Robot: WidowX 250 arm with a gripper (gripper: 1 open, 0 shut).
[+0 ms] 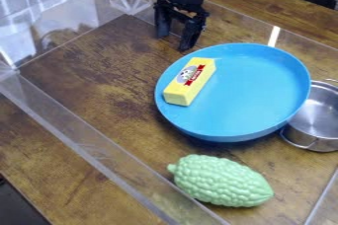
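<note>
My black gripper [177,32] hangs at the top middle of the camera view, behind the blue plate, its fingers apart and empty. A yellow box with a red label [188,83] lies on the left part of the blue plate [251,99]. A green bumpy toy vegetable [219,181] lies on the wooden surface in front of the plate.
A steel pot [317,120] stands at the right edge, beside the plate. Clear plastic walls border the wooden work surface [93,81], whose left part is bare.
</note>
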